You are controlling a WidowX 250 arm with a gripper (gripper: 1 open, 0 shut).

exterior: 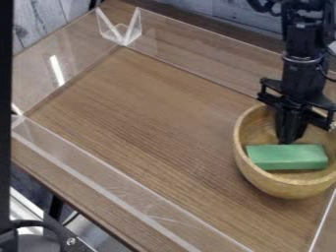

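Note:
A wooden bowl (252, 175) sits at the right of the table, holding a green block (280, 157) in its front half. My gripper (294, 132) reaches down from the upper right into the back of the bowl, behind the block. Its black fingers overlap there, and whether anything is between them cannot be made out.
The wooden table (132, 118) is clear across the middle and left. A clear plastic piece (121, 27) stands at the back left corner. Black round hardware (29, 236) shows at the bottom left edge.

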